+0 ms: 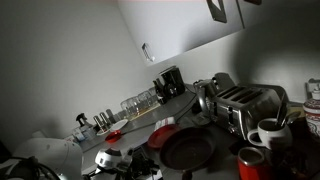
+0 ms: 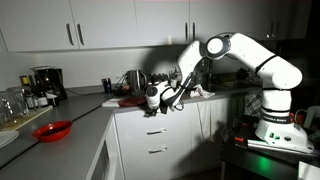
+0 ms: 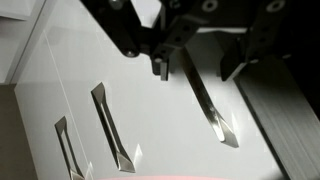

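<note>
In the wrist view my gripper has its two dark fingers apart, pointing at a white drawer front (image 3: 155,90). A metal bar handle (image 3: 207,100) runs from the gap between the fingertips down to the right; I cannot tell whether either finger touches it. Two more bar handles, a middle one (image 3: 112,128) and a farther one (image 3: 66,146), lie to the left. From exterior view 2, the gripper (image 2: 152,110) is low against the top of the drawer stack, under the counter edge. The drawers look shut.
On the counter above are a dark pan (image 1: 188,149), a red plate (image 1: 161,136), a toaster (image 1: 245,106), a white mug (image 1: 271,134) and a red can (image 1: 253,164). A red bowl (image 2: 52,130) sits on the left counter. Open floor lies before the drawers.
</note>
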